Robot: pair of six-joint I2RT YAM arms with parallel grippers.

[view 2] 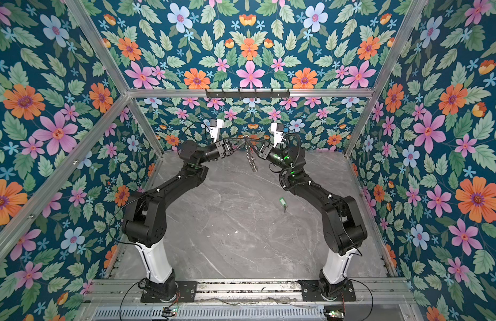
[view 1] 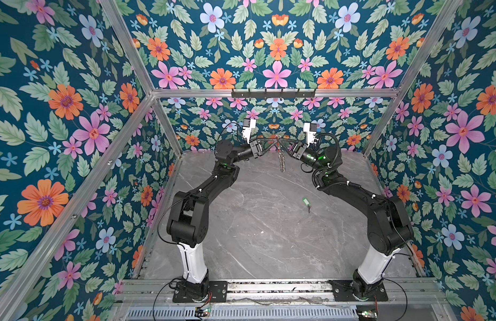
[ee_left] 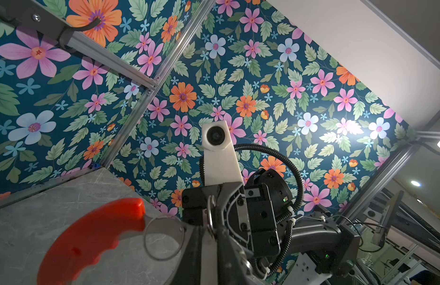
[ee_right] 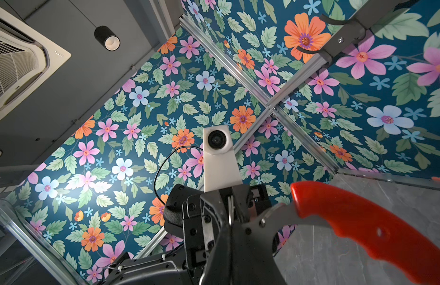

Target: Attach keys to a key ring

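Note:
My two grippers meet high over the back of the table. A red-handled, saw-like piece (ee_left: pixel 98 232) with a grey metal part hangs at their tips; a wire ring (ee_left: pixel 163 239) shows by its metal part. From above, its toothed edge (view 1: pixel 281 161) points down. Another thin ring (ee_right: pixel 230 209) stands edge-on at the tips of my right gripper (view 1: pixel 286 141), which is shut on it. My left gripper (view 1: pixel 271 140) is part open, with a narrow gap between its fingers, close against the same ring. The exact contact at the tips is partly hidden. A green-headed key (view 1: pixel 306 203) lies on the table.
Around the green key the grey table (view 1: pixel 237 230) is mostly bare. Flowered walls and a metal frame rail (view 1: pixel 205 93) enclose the back and sides. A black hook bar (view 1: pixel 273 93) is fixed on the rear rail.

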